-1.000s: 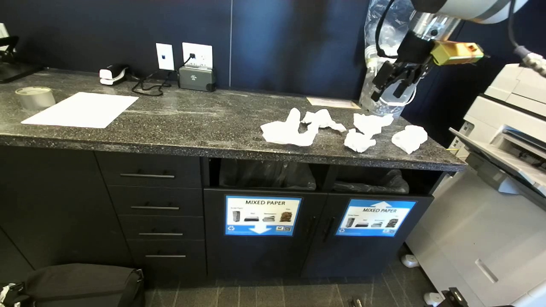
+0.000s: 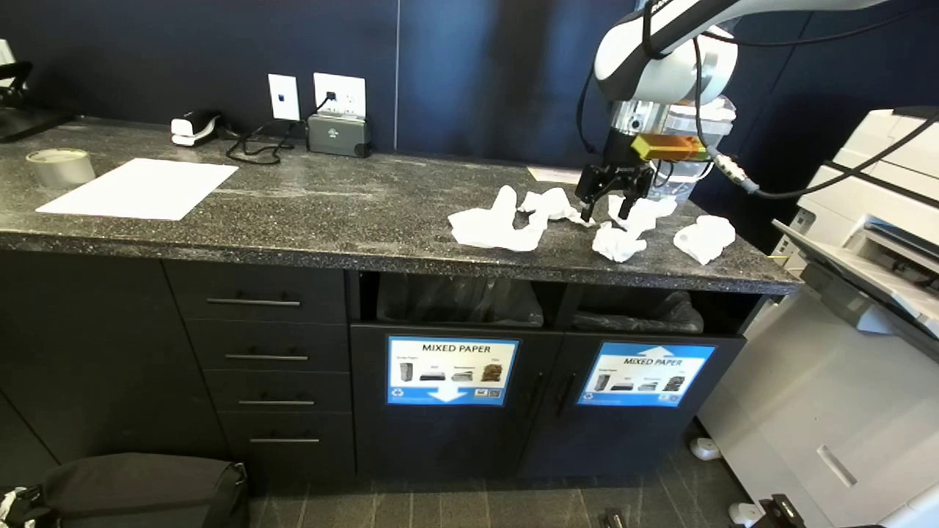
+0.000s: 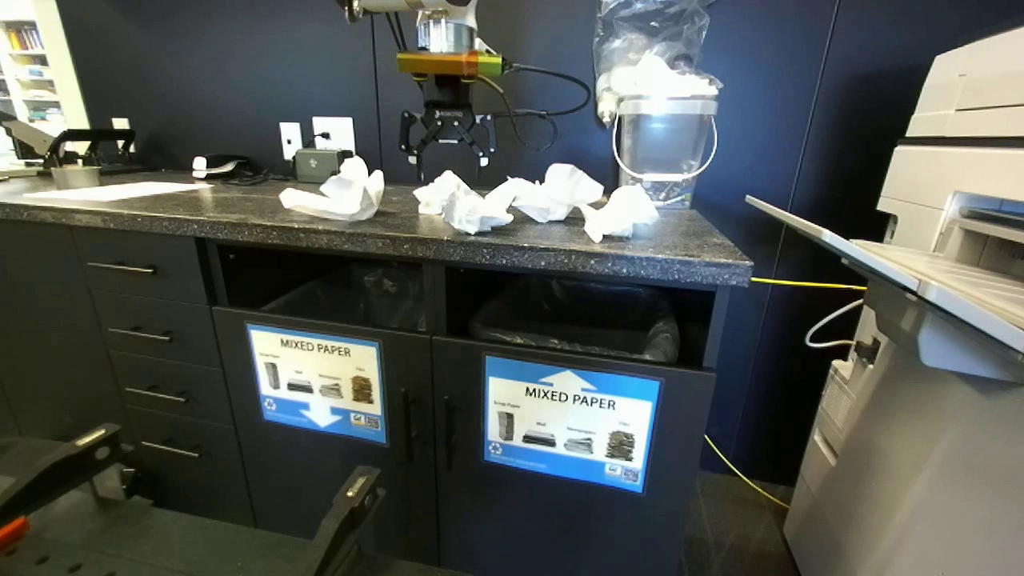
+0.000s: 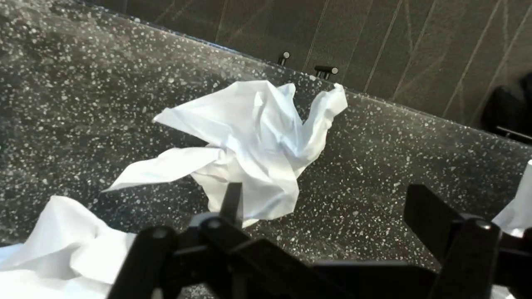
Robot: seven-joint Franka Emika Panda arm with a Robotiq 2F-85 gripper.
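Several crumpled white papers lie on the speckled dark counter. The leftmost paper [image 2: 498,225] sits apart from a middle cluster, where a small crumpled paper [image 3: 477,213] lies close to the counter's front edge. Another white paper [image 3: 619,212] is at the right end. My gripper [image 2: 607,204] hangs open above the cluster; in the second exterior view the gripper [image 3: 446,165] is clear of the counter. In the wrist view one crumpled paper [image 4: 259,144] lies mostly beyond the left finger [image 4: 232,202], and extends into the gap between the fingers.
A clear bucket [image 3: 667,144] with a plastic bag stands at the back right. Below the counter are two open bin slots with lined bins [image 3: 576,317]. A printer [image 2: 880,237] stands to the right. A flat white sheet [image 2: 141,188] and a tape roll [image 2: 60,167] lie left.
The arm has swung left and lowered, bringing my gripper from in front of the clear bucket to above the paper cluster. The papers lie where they were.
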